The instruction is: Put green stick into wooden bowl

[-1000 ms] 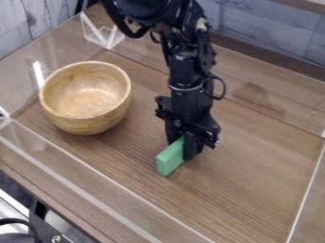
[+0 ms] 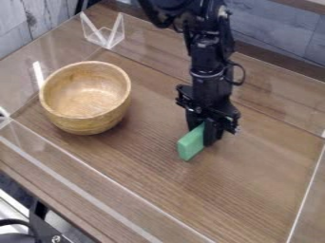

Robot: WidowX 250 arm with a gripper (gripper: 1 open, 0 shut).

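The green stick (image 2: 192, 143) is held by my gripper (image 2: 202, 125), which is shut on its upper right end. Its lower left end sticks out over the table, just above or touching the surface; I cannot tell which. To the left stands the round wooden bowl (image 2: 84, 126), with its light inside facing up and nothing seen in it. A stretch of bare table separates the stick from the bowl.
A clear plastic stand (image 2: 105, 31) is at the back left. Black cables (image 2: 23, 228) lie in the lower left corner, off the table's edge. The wooden table (image 2: 152, 195) is clear in front and to the right.
My gripper and the green stick have moved to the right and a little toward the back, farther from the bowl. The bowl has stayed in place.
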